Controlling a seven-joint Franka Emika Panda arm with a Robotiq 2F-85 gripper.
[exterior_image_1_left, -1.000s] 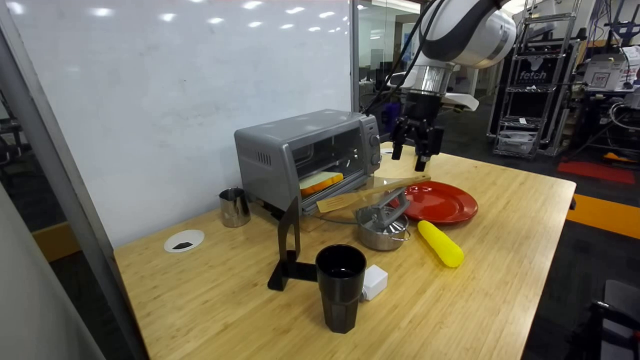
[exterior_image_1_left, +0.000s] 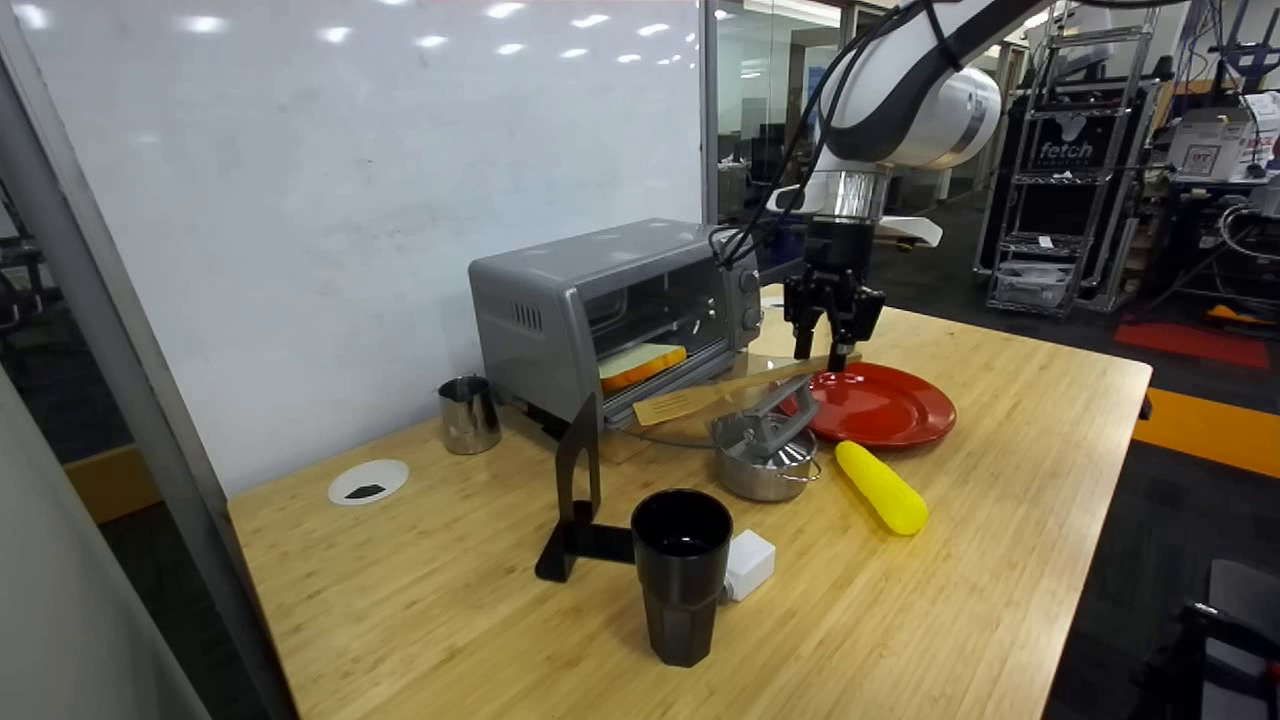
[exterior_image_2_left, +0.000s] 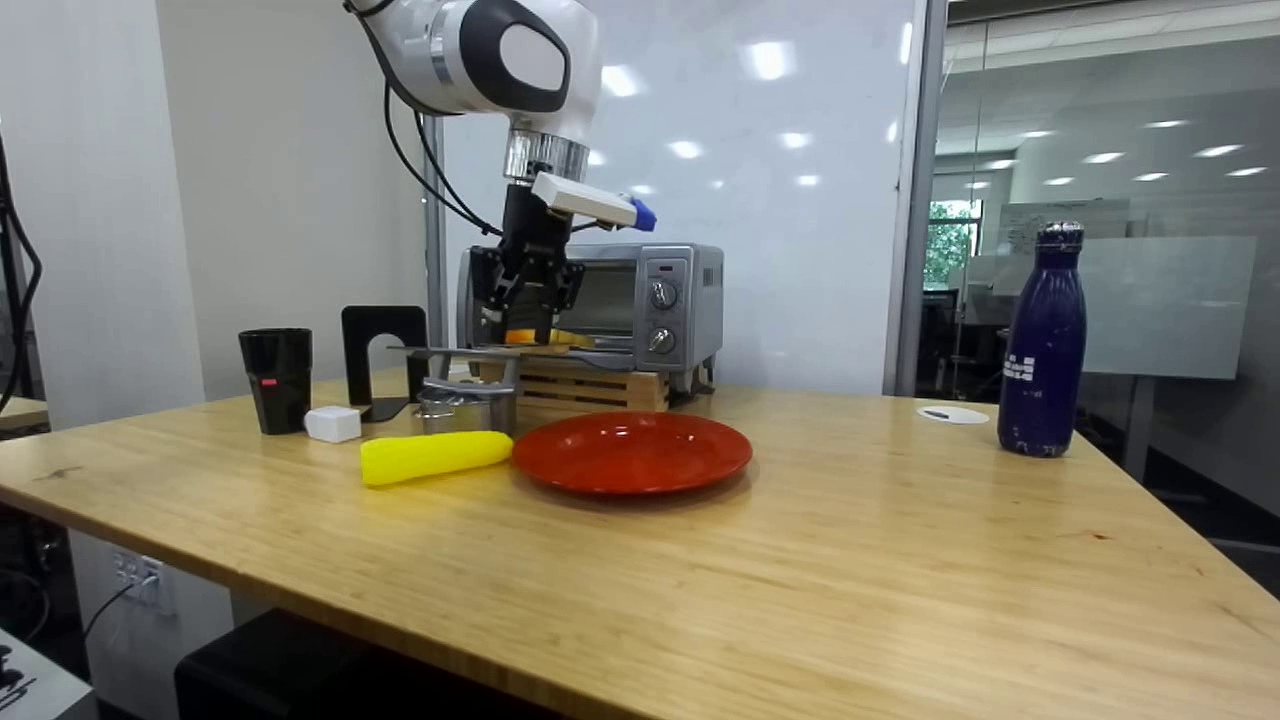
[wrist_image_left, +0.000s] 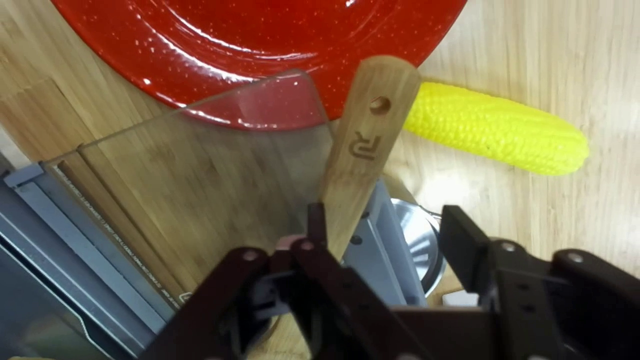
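My gripper (exterior_image_1_left: 821, 353) points downward over the handle end of a wooden spatula (exterior_image_1_left: 720, 391). In the wrist view its fingers stand apart, with the spatula handle (wrist_image_left: 363, 150) running up between them, close to the left finger (wrist_image_left: 316, 222). A gap shows to the right finger (wrist_image_left: 459, 234), so nothing is clamped. The spatula lies across the lowered glass door (wrist_image_left: 210, 174) of a grey toaster oven (exterior_image_1_left: 540, 288) and its grey door handle (wrist_image_left: 384, 240). A toy bread slice (exterior_image_1_left: 642, 364) rests inside the oven.
Beside the door are a red plate (exterior_image_1_left: 882, 406), a yellow toy corn (exterior_image_1_left: 882, 488) and a steel pot (exterior_image_1_left: 762, 474). A black cup (exterior_image_1_left: 681, 576), black stand (exterior_image_1_left: 582, 498) and white block (exterior_image_1_left: 750, 564) stand farther off. Table space is free beyond the plate (exterior_image_2_left: 840, 540).
Over the last second my gripper has lowered slightly toward the spatula handle, and the arm has shifted a bit left in exterior view 1. The objects look unmoved.
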